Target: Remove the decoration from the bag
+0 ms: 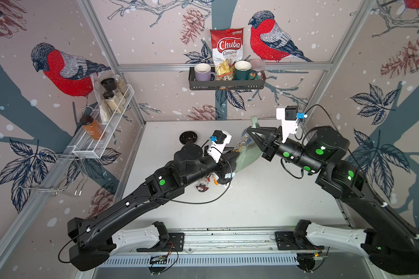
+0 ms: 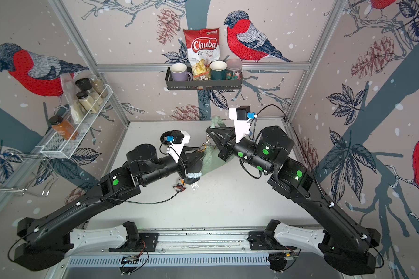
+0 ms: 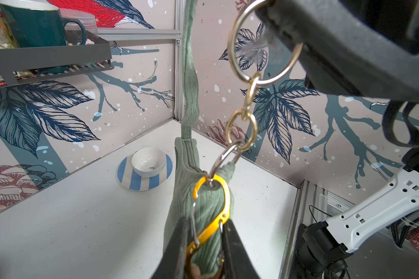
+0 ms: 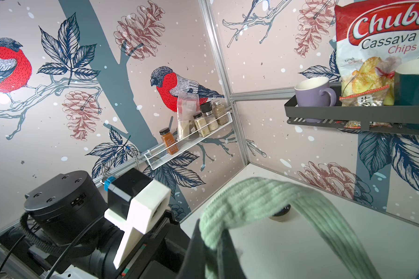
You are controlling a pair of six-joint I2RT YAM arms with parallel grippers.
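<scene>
The sage-green knit bag (image 3: 184,200) hangs in the air; its strap (image 4: 256,195) arches over my right gripper, which is shut with the strap between its fingers. A large metal ring (image 3: 235,41) hangs by the right fingers. Gold links lead from it to a silver ring (image 3: 221,160) at the bag's top, and a yellow-gold carabiner (image 3: 225,200) is clipped there. My left gripper has fingers apart on either side of the carabiner; contact is unclear. A dark, fluffy-edged item (image 2: 193,169) hangs below the left gripper, partly hidden.
On the table lie a black round dish (image 1: 188,137), a white bowl (image 3: 148,161) on a striped plate (image 3: 127,176), and small coloured items (image 1: 202,187). A grey wall shelf (image 1: 226,85) holds mugs and chips. The table's front right is clear.
</scene>
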